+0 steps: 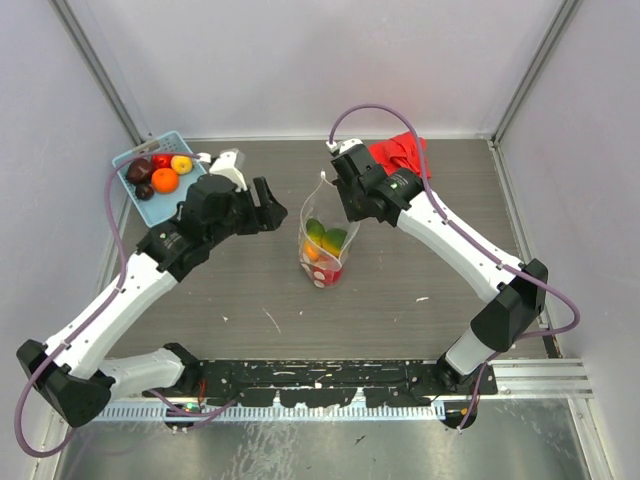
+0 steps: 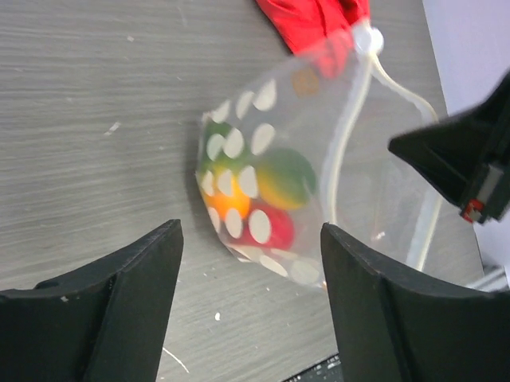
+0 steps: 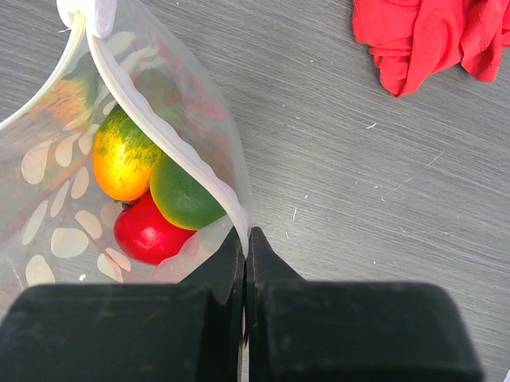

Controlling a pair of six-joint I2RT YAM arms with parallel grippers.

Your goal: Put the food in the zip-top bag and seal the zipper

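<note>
The clear zip top bag (image 1: 321, 262) stands in mid-table with its mouth open. Inside it lie a yellow-orange fruit (image 3: 119, 159), a green one (image 3: 182, 195) and a red one (image 3: 150, 231). My right gripper is shut on the bag's white zipper edge at its right side. To the left of the bag, my left gripper (image 1: 272, 206) has its fingers apart, with nothing between them. In the left wrist view, the bag (image 2: 263, 171) lies beyond those fingers. At the bag's rim shows the white zipper slider (image 3: 94, 14).
A blue basket (image 1: 165, 205) holding several pieces of food sits at the back left, behind the left arm. The red cloth (image 1: 400, 155) lies at the back right, beyond the right gripper. Bare table is open in front of the bag.
</note>
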